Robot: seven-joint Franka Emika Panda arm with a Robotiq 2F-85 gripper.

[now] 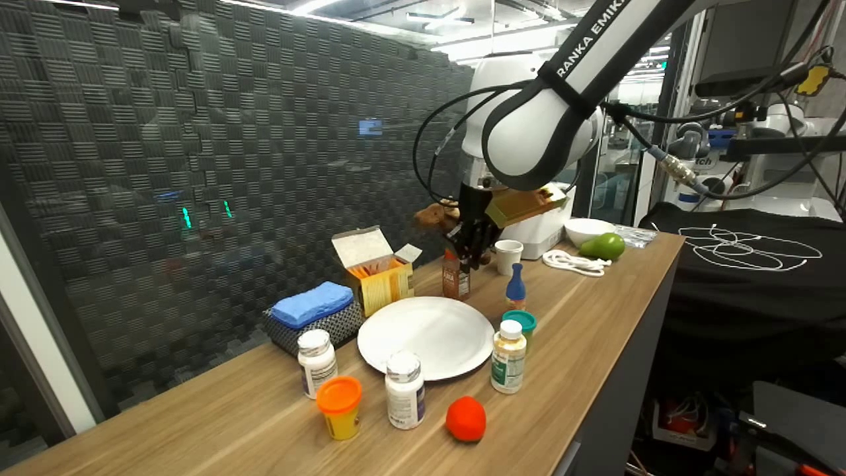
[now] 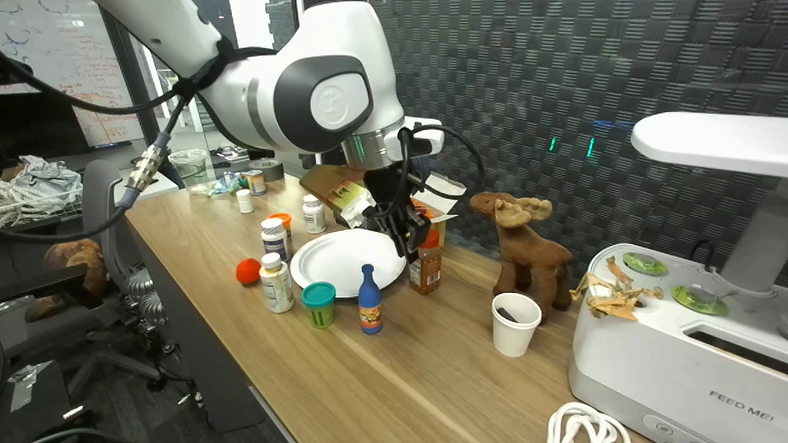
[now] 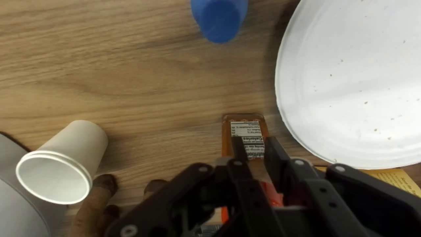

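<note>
A brown bottle with a red cap (image 2: pixel 426 266) stands upright on the table beside the white plate (image 2: pixel 325 258). My gripper points down next to its upper part, the fingers part open with a narrow gap. In the wrist view the bottle's label (image 3: pixel 247 132) shows beyond the fingertips, and the fingers hide much of the cap. From exterior view 1, the gripper (image 1: pixel 474 260) is just right of the cap. No grip on the bottle shows; whether they touch cannot be told.
A blue bottle (image 2: pixel 369 303), a green tub (image 2: pixel 319 304) and a paper cup (image 2: pixel 514 325) stand nearby. Behind are a toy moose (image 2: pixel 528 247) and an open yellow box (image 1: pixel 381 281). The tabletop between blue bottle and cup is clear.
</note>
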